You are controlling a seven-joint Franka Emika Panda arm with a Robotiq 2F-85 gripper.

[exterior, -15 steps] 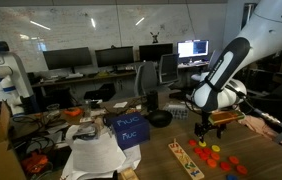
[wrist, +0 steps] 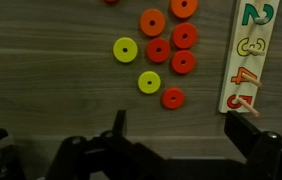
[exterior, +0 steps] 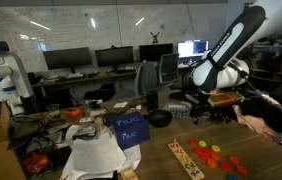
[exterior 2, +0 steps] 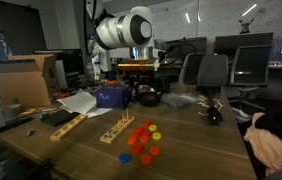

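Well above the table, my gripper stands open, with nothing between its fingers; it also shows as the dark gripper [exterior: 214,108] on the white arm. Below it, flat on the wood, are two yellow discs, one nearer the middle [wrist: 149,82] and one up to the left [wrist: 125,49]. Red discs [wrist: 173,98] and orange discs [wrist: 152,21] lie beside them. A wooden number board [wrist: 249,60] with upright pegs lies to the right in the wrist view. No disc is visible on the pegs in view.
A blue disc [exterior 2: 124,158] lies near the front. Another wooden board [exterior 2: 68,127] and white paper [exterior: 94,157] are off to the side. A blue box [exterior: 131,129] and a black pan [exterior: 160,118] stand farther back. Bare tabletop surrounds the discs.
My gripper has risen and drawn back from low over the table beside the discs. The discs and the number board look unmoved.
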